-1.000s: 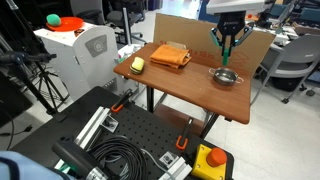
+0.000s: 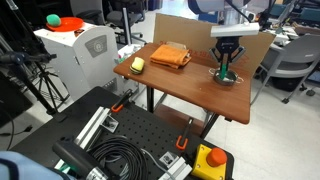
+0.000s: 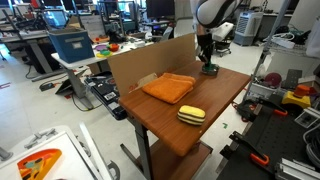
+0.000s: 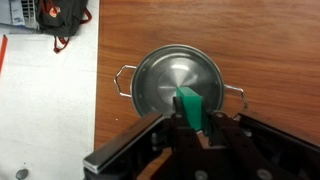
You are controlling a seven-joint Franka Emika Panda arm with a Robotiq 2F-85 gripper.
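A silver metal pot (image 4: 160, 72) with two loop handles stands near the right end of the wooden table, seen from above in the wrist view. My gripper is shut on a slim green object (image 4: 187, 104), whose lower end points down into the pot's opening. In exterior view 1 the green object (image 2: 224, 64) hangs upright between my gripper (image 2: 226, 54) and the pot (image 2: 231, 79). Whether its tip touches the pot's bottom cannot be made out.
An orange cloth (image 2: 171, 55) and a yellow sponge (image 2: 137, 65) lie toward the table's other end. Behind the table stands a cardboard panel (image 3: 150, 65). Bare tabletop (image 2: 190, 83) separates the cloth from the pot.
Over the last second my gripper has come down with the green object, from above the pot to its opening. Cloth and sponge have stayed put.
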